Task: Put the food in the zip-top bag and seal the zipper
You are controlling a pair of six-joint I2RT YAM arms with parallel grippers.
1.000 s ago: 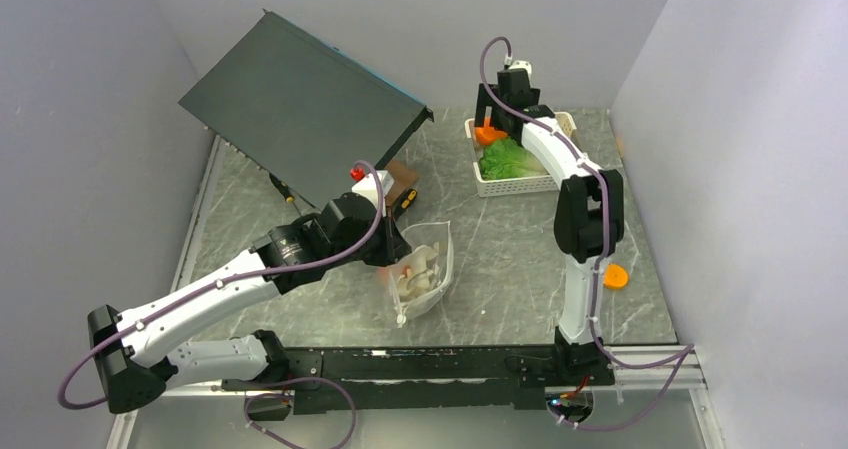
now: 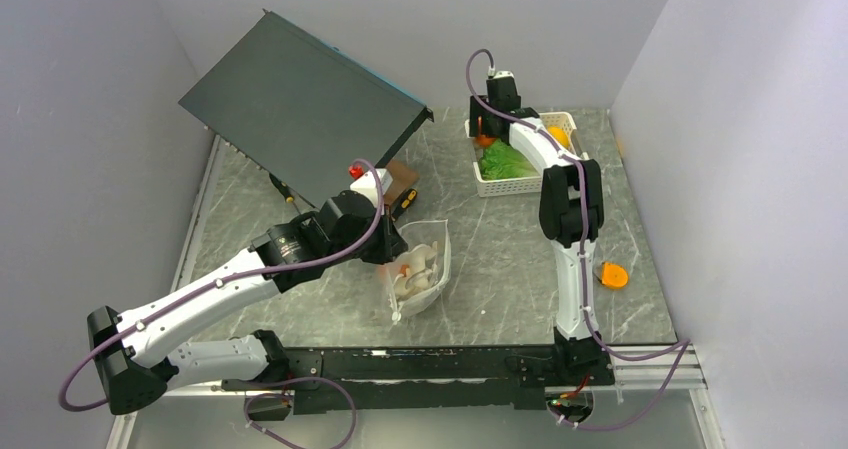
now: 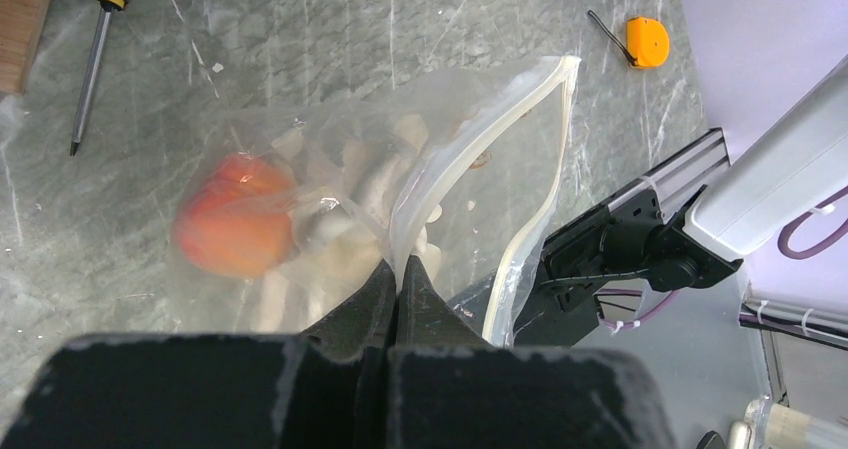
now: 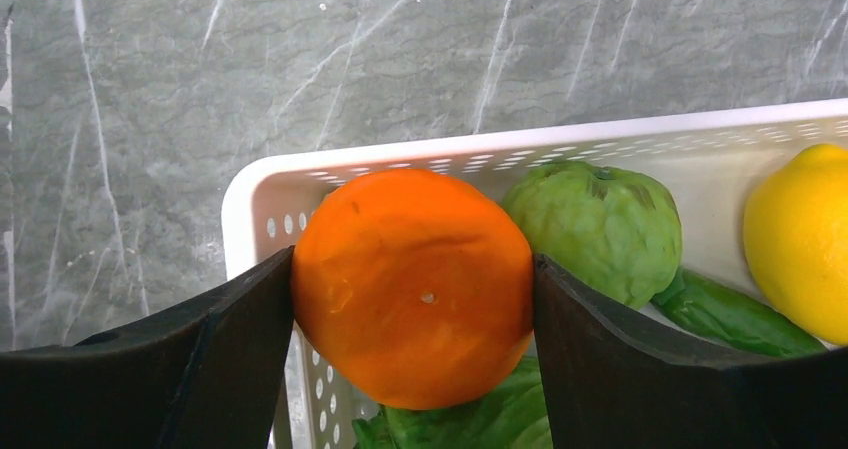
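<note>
My right gripper is shut on a round orange fruit or vegetable [image 4: 415, 314] in a corner of the white basket [image 4: 420, 156], one finger on each side of it. From above, that basket [image 2: 510, 186] stands at the back right, partly covered by the right arm. The clear zip top bag [image 3: 345, 119] hangs with its mouth spread open, its edge pinched in my left gripper. Inside the bag lie a red-orange item [image 3: 238, 219] and several pale pieces [image 3: 375, 179], blurred by the plastic.
Also in the basket are a green round vegetable [image 4: 600, 229], a green pepper [image 4: 735, 314], a yellow item [image 4: 805, 239] and leafy greens [image 2: 508, 161]. A screwdriver [image 3: 95, 59] lies near the bag; an orange tape measure [image 2: 613, 275] sits right. Table between bag and basket is clear.
The right gripper has come down into the basket's corner and its fingers have shut around the orange item. The left gripper keeps its grip on the bag.
</note>
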